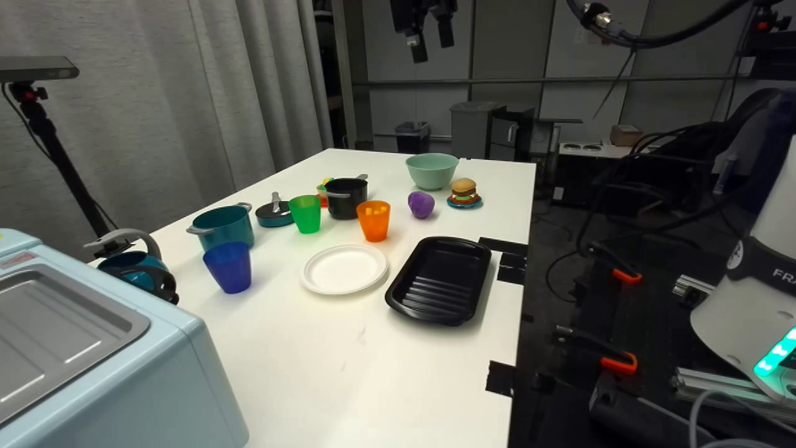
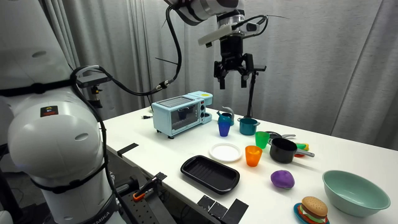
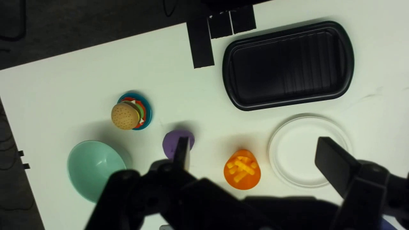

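High above the table my gripper [image 2: 233, 82] stands open, its fingers wide apart and nothing between them. In the wrist view one finger [image 3: 181, 153] overlaps the purple object [image 3: 174, 140] on the table far below it, and the other finger [image 3: 332, 161] overlaps the white plate [image 3: 303, 153]. Between them in that view is an orange cup [image 3: 242, 180] holding yellow pieces. A black tray [image 3: 283, 69] lies near the table's edge. The toy burger [image 3: 125, 115] sits on a small teal dish, close to a light green bowl [image 3: 94, 168].
Toward the back stand a blue cup [image 2: 224, 129], a teal pot [image 2: 247, 127], a green cup [image 2: 262, 140] and a black pot [image 2: 282, 151]. A pale blue toaster oven [image 2: 179, 115] fills the far left corner. Bare table [image 1: 358, 373] lies before the plate.
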